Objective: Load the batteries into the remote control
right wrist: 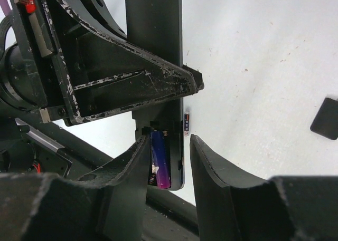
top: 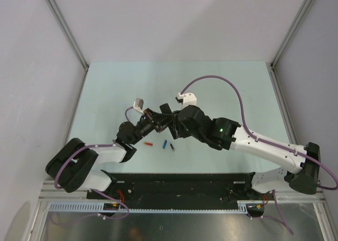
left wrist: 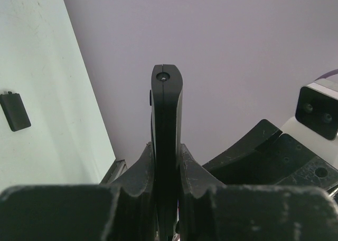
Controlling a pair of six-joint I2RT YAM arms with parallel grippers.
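My left gripper [top: 161, 119] is shut on the black remote control [left wrist: 166, 104], which is held above the table. In the right wrist view the remote's open compartment [right wrist: 174, 146] holds a purple battery [right wrist: 161, 167]. My right gripper is at that compartment, its fingers a little apart on either side near the battery; whether they touch it I cannot tell. Loose batteries lie on the table below: a red one [top: 148, 144], a blue one [top: 165, 144] and a dark one [top: 172, 147].
A small black rectangular piece lies on the table, also seen in the left wrist view. The white tabletop [top: 237, 83] is clear toward the back and sides.
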